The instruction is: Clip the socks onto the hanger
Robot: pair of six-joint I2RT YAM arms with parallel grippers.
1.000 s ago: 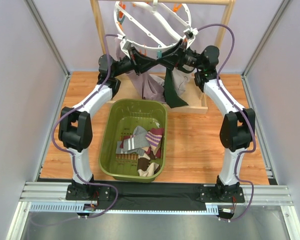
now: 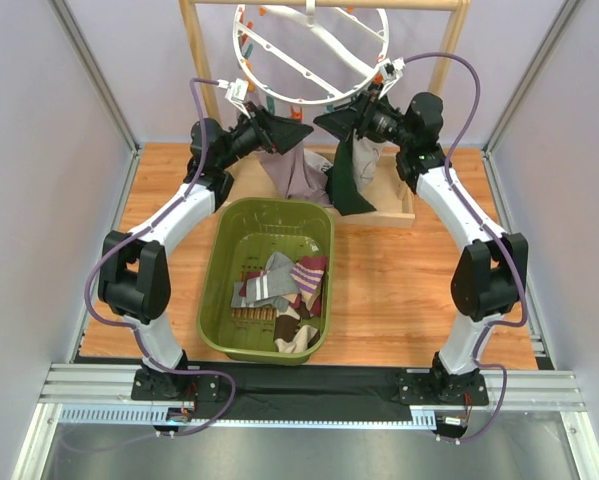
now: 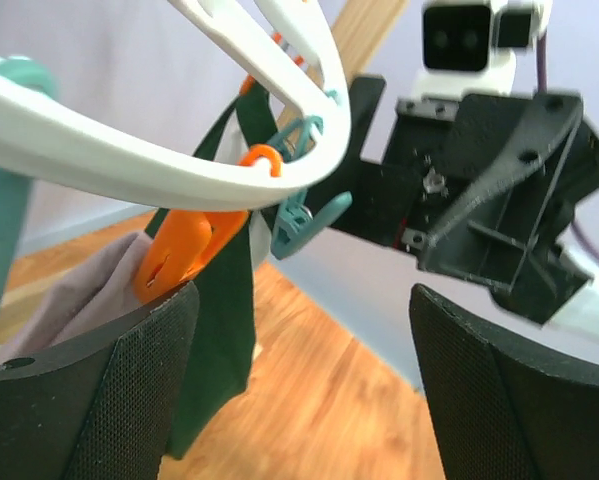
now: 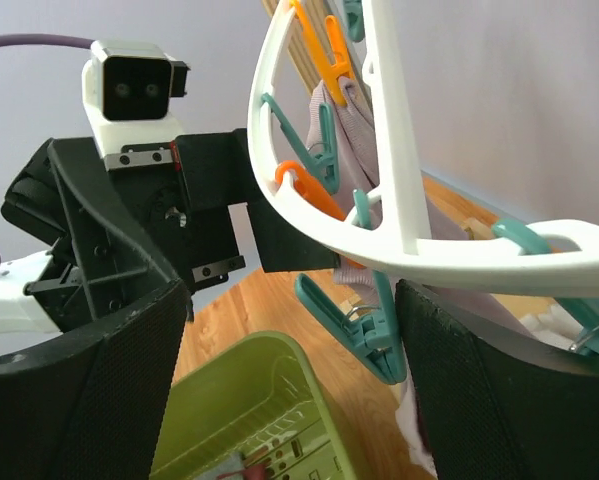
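Note:
The white round hanger point(image 2: 292, 100) with orange and teal clips hangs from a wooden frame. My left gripper point(image 2: 300, 132) is open beneath its near rim; in the left wrist view an orange clip point(image 3: 179, 245) lies ahead of the fingers. My right gripper point(image 2: 334, 123) is open at the rim, with a teal clip point(image 4: 369, 340) by one finger. Grey-pink socks point(image 2: 292, 175), a dark green sock point(image 2: 344, 185) and a pale grey one point(image 2: 367, 165) are below or hanging at the hanger; where each is clipped is unclear.
The green bin point(image 2: 219, 240) holds several loose socks point(image 2: 274, 285). A wooden box point(image 2: 384, 215) sits under the hanger. The table at the right of the bin is clear.
My left gripper has shifted slightly to the left since about a second ago. The right arm has moved a little rightward, and the hanger has shifted slightly.

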